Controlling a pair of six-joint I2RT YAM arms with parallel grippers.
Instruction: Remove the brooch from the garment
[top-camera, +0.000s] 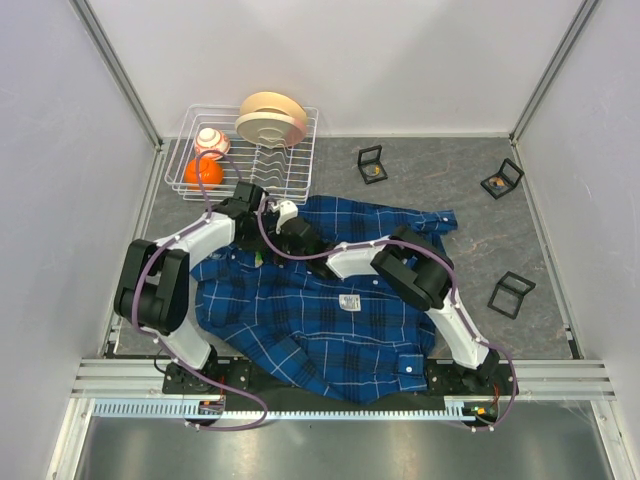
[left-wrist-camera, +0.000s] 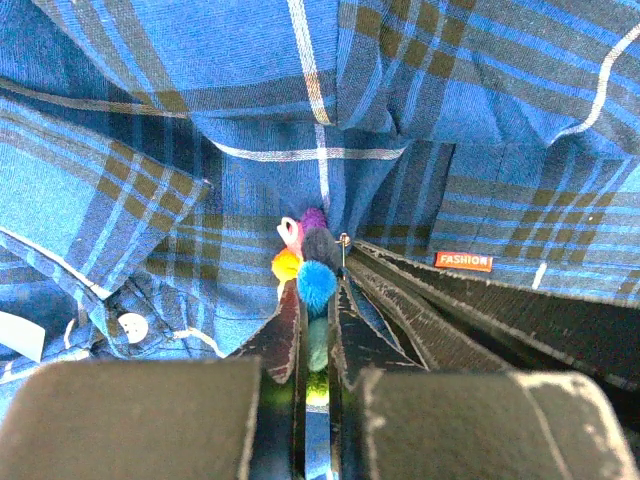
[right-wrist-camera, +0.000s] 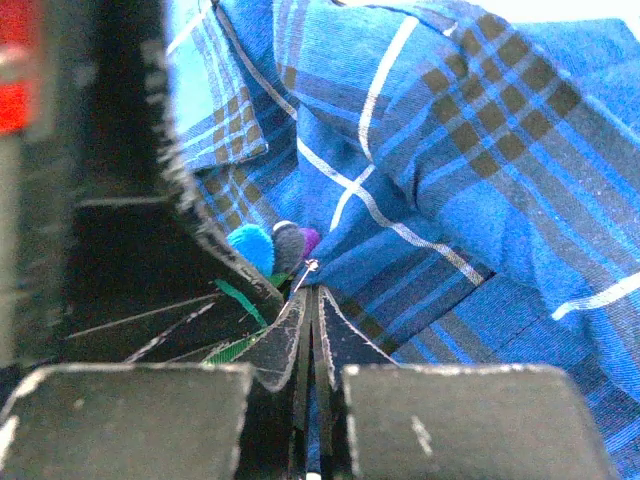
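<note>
A blue plaid garment (top-camera: 330, 320) with white lines is spread over the table. The brooch is a bundle of small coloured pompoms, with a blue one (left-wrist-camera: 317, 285) in front and purple, orange and green ones around it. My left gripper is shut on these pompoms. From the right comes my right gripper, its tips together at the brooch's thin metal pin (right-wrist-camera: 312, 266), which they appear to hold. Cloth lies just behind the brooch; whether the pin still passes through it cannot be told. In the top view both grippers meet over the garment's upper left, mostly hidden by the arms.
A wire dish rack (top-camera: 310, 150) with plates, a cup and an orange object stands close behind the left arm. Three small open black boxes (top-camera: 371, 165) lie at the back and right, where the grey table is otherwise free. A red label (left-wrist-camera: 464, 261) is on the cloth.
</note>
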